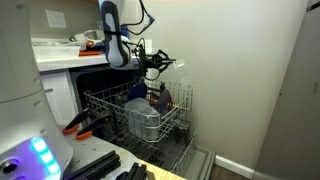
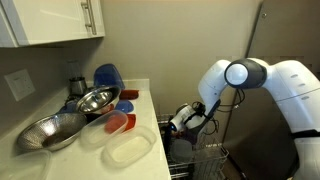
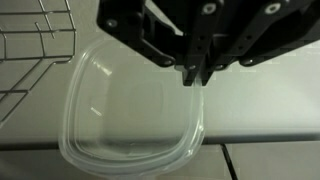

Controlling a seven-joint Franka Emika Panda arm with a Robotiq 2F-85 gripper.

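Observation:
A clear plastic container (image 3: 125, 105) with a rounded-square rim hangs from my gripper, seen in the wrist view. The fingers are shut on its rim at one side. In exterior view 1 my gripper (image 1: 163, 62) is above the far right part of the dishwasher's upper rack (image 1: 120, 105), and the container (image 1: 181, 72) shows only faintly against the wall. Exterior view 2 has the arm (image 2: 208, 90) reaching over the rack (image 2: 205, 160); the container is hard to make out there.
Inside the rack sit another clear container (image 1: 143, 118) and several dark dishes (image 1: 163, 98). The counter holds clear containers (image 2: 132, 150), a colander (image 2: 52, 133) and a metal bowl (image 2: 98, 99). Bare floor (image 1: 235, 145) lies to the right of the rack.

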